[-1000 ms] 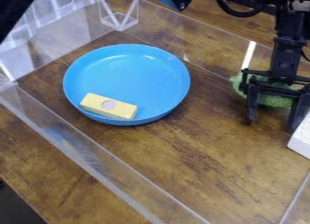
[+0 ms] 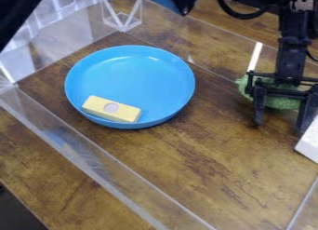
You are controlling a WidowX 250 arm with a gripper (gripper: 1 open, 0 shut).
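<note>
My black gripper (image 2: 282, 111) hangs at the right edge over a green bristly object (image 2: 256, 89), like a brush, which it partly hides; its fingers are apart, on either side of part of it. A white strip shows behind the green object, and a white item (image 2: 307, 143) lies at the right edge, just below the gripper. A blue plate (image 2: 137, 61) sits left of centre, holding a pale yellow block (image 2: 111, 109) with a round light spot.
Clear plastic walls (image 2: 100, 167) edge the wooden surface (image 2: 162, 169) on the left and lower side. The wood between the plate and my gripper and in front of them is clear.
</note>
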